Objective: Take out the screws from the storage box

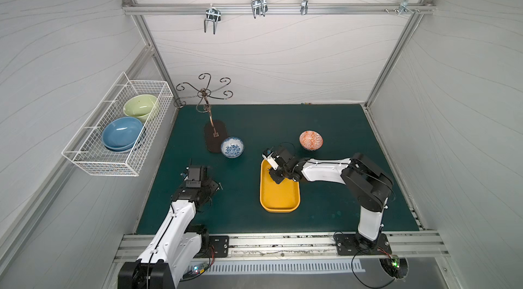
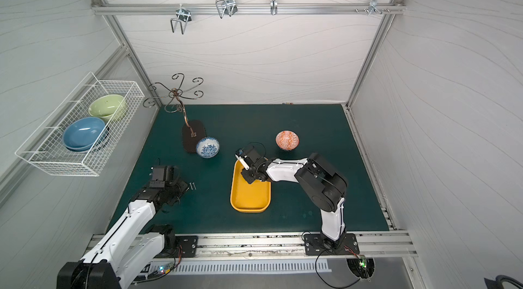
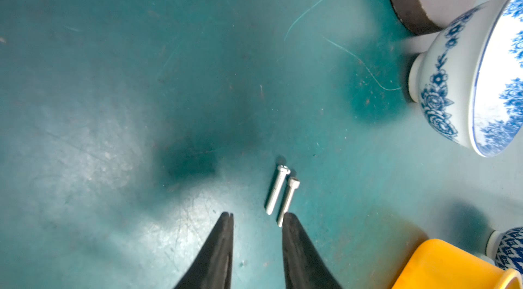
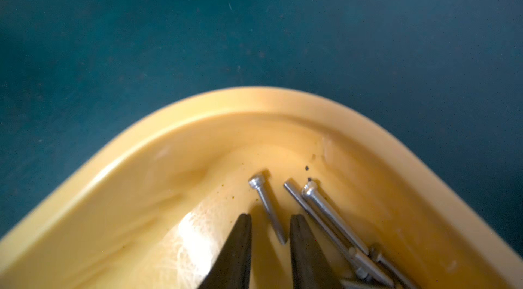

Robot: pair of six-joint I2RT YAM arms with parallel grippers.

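Note:
The yellow storage box [image 1: 280, 208] stands mid-table. In the right wrist view, a screw [image 4: 268, 204] lies apart on the box floor, and several more screws [image 4: 332, 218] are bunched along the wall to its right. My right gripper is inside the box at a corner, its fingers parted. The lone screw's lower end shows between the fingertips, not gripped. Over at the left, two screws [image 3: 282, 193] rest side by side on the green table. My left gripper hovers near them, open with nothing held.
A blue-and-white bowl [image 1: 232, 147] and the brown base [image 1: 216, 137] of a metal stand are behind the left arm. An orange patterned bowl [image 1: 311, 140] sits behind the box. The table between left gripper and box is clear except for the two screws.

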